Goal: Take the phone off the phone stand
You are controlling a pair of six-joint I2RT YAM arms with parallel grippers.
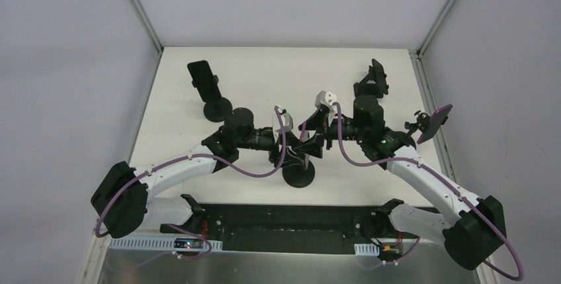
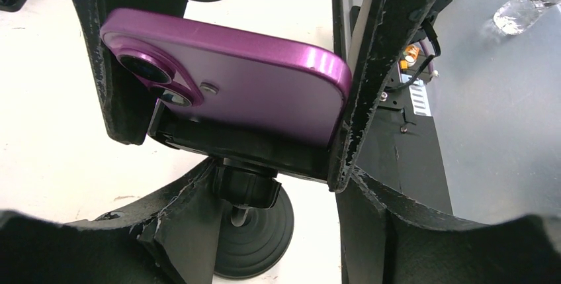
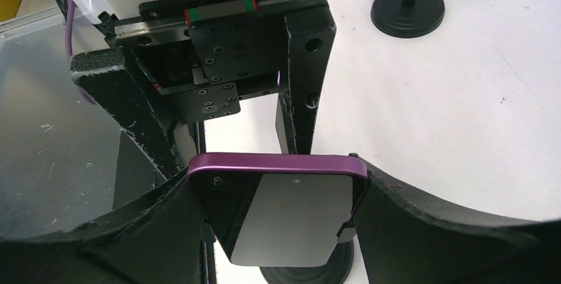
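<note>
A purple phone [image 2: 245, 85] [image 3: 278, 211] sits in the holder of a black stand [image 2: 241, 135], whose round base [image 1: 298, 175] rests at the front middle of the table. My left gripper is around the stand's neck below the holder, its fingers part open in its wrist view. My right gripper has its fingers at both short-axis sides of the phone's upper end; in the left wrist view its black fingers flank the phone. How firmly either grips cannot be told.
Another phone stand [image 1: 217, 111] stands at the back left, a black stand [image 1: 370, 82] at the back right, and a purple phone on a mount [image 1: 433, 125] at the right edge. The back middle of the table [image 1: 284, 72] is clear.
</note>
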